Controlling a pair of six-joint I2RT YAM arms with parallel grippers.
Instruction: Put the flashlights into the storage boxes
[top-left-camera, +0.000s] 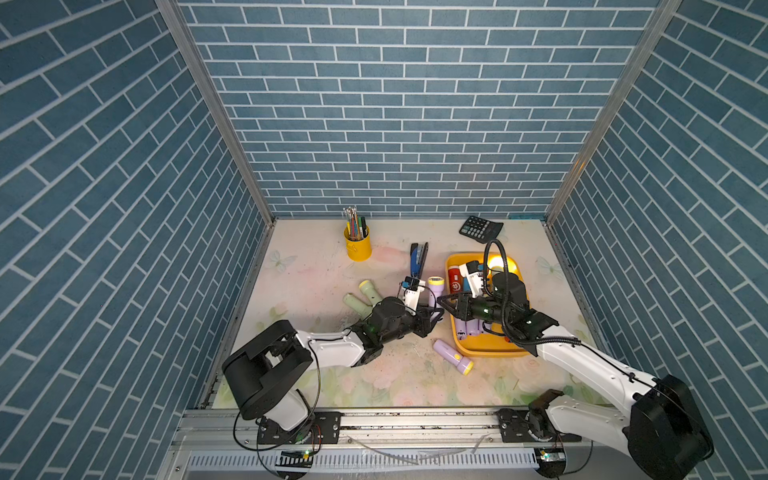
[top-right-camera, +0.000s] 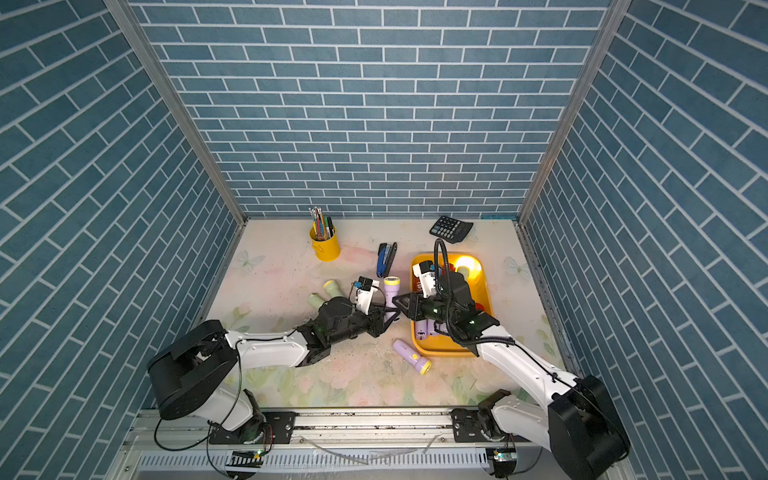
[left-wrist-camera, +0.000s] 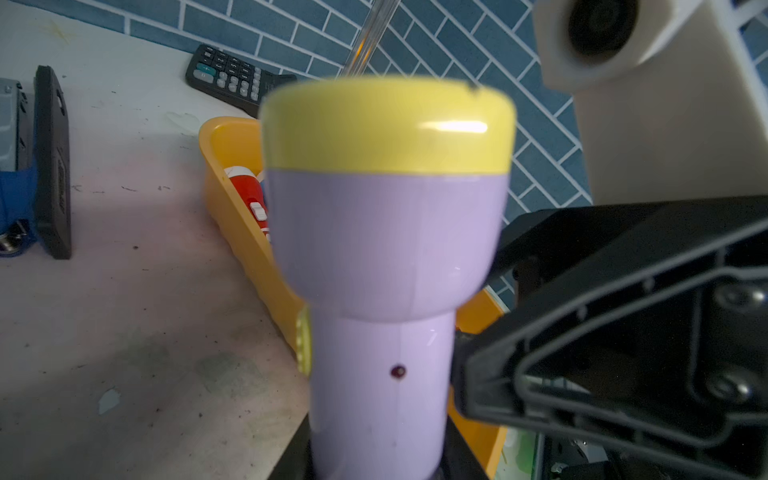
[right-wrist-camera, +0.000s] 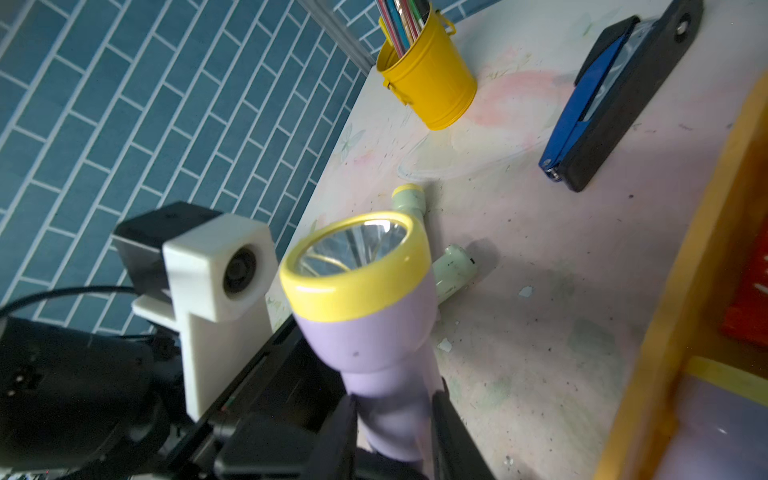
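Observation:
An upright lilac flashlight with a yellow rim (left-wrist-camera: 380, 240) is held in my shut left gripper (top-left-camera: 429, 313), just left of the orange storage box (top-left-camera: 488, 350). My right gripper (top-left-camera: 448, 304) is at the same flashlight, its fingertips either side of the barrel in the right wrist view; whether they touch it is unclear. Another lilac flashlight (top-left-camera: 453, 357) lies below the box's left side. Two green flashlights (top-left-camera: 356, 304) lie to the left. Inside the box are lilac and red flashlights, partly hidden by the right arm.
A yellow pencil cup (top-left-camera: 358, 248) stands at the back left, a blue-black stapler (top-left-camera: 418, 260) lies behind the held flashlight, and a calculator (top-left-camera: 480, 229) is at the back right. The table's front left is fairly clear.

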